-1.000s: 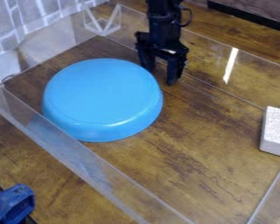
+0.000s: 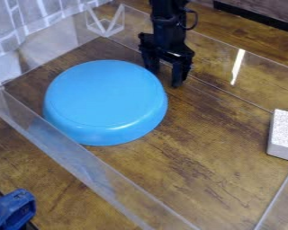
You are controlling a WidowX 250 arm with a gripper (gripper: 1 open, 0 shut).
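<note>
The black robot arm hangs from the top centre of the camera view, its gripper (image 2: pixel 166 65) low over the wooden floor at the back, just behind and right of a large round blue disc (image 2: pixel 104 101). The gripper's two dark fingers point down and stand apart. Nothing lies between them.
A white block (image 2: pixel 283 133) sits at the right edge. A blue object (image 2: pixel 8 211) is at the bottom left corner, outside a clear wall. The wooden floor (image 2: pixel 207 153) right of and below the disc is clear.
</note>
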